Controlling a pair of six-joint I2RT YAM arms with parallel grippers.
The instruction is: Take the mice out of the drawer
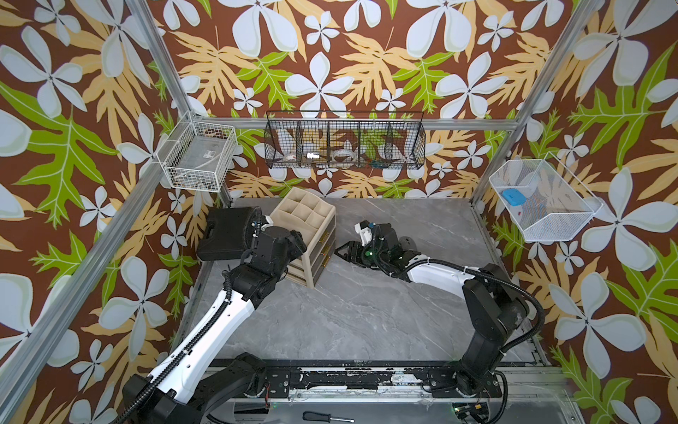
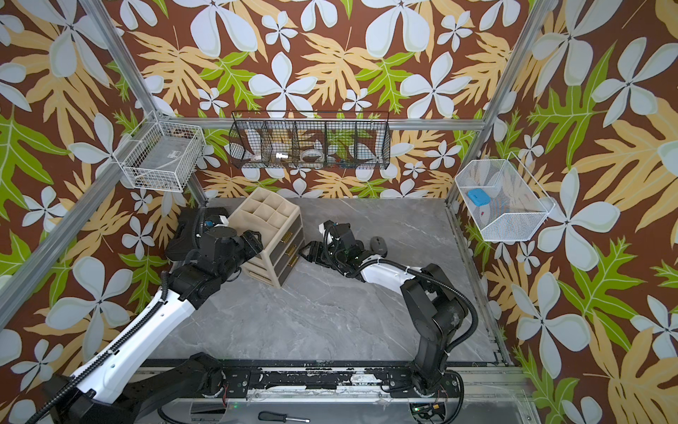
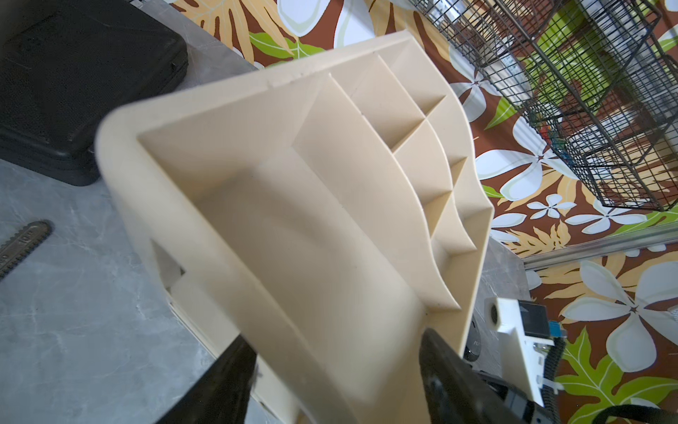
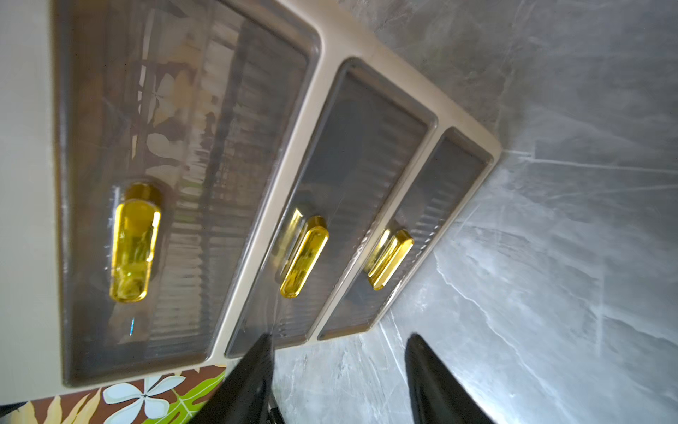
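Observation:
The beige organizer (image 1: 302,227) stands on the grey table with all its clear drawers pushed in. In the right wrist view, gold handles mark the upper drawer (image 4: 176,198), the middle drawer (image 4: 339,190) and the lower drawer (image 4: 413,229). No mouse shows through their fronts. One dark mouse (image 2: 378,246) lies on the table behind the right arm. My left gripper is part open, its fingers on either side of the organizer's front wall. Facing the drawers, my right gripper stands part open with nothing between its fingers.
A black case (image 1: 224,233) lies left of the organizer. Wire baskets hang on the walls: a black one (image 1: 344,145) at the back, white ones at the left (image 1: 199,155) and right (image 1: 558,226). The table's front and right are clear.

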